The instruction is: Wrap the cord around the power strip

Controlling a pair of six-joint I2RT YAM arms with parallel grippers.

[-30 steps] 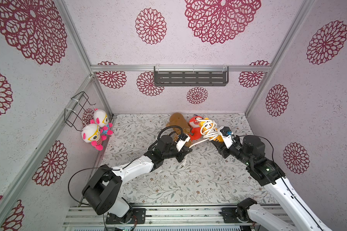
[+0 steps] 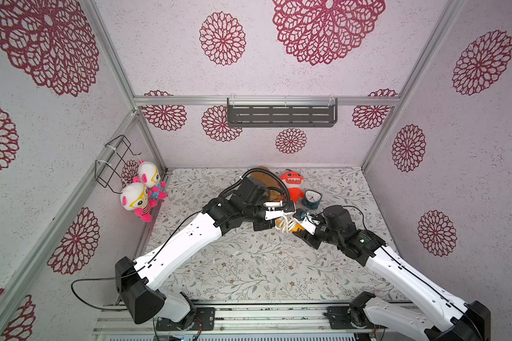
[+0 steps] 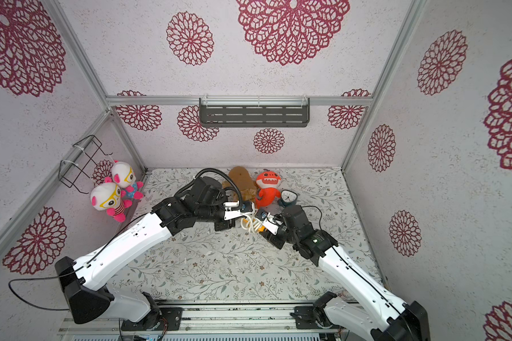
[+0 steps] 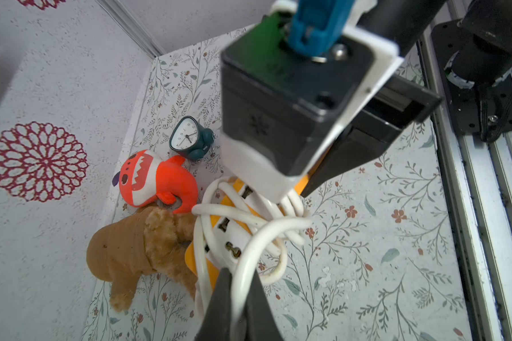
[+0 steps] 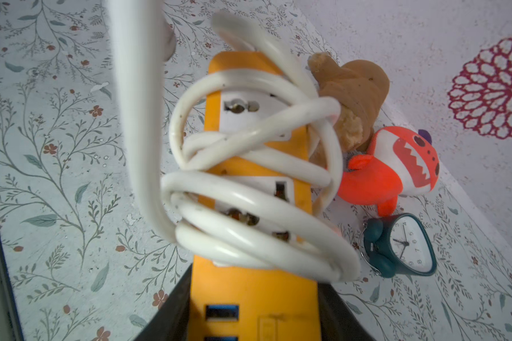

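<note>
The orange-and-white power strip [image 5: 253, 295] is held by my right gripper, its white cord [image 5: 250, 199] looped several times around it. In the left wrist view the cord [image 4: 267, 233] runs into my left gripper, shut on it, and the strip [image 4: 202, 264] hangs beyond. In both top views my left gripper [image 2: 278, 213] is close above and beside the right gripper [image 2: 305, 222], over the middle of the table, partly hiding the wrapped strip.
A brown plush [image 4: 119, 250], a red shark plush [image 4: 173, 182] and a teal clock [image 5: 404, 244] stand along the back of the table [image 2: 239, 267]. Two pink-and-white dolls [image 2: 136, 199] sit at the left wall. The front of the table is clear.
My left gripper has risen and moved right toward the strip. The right gripper, holding the strip, has moved left and toward the front, closing the gap between them.
</note>
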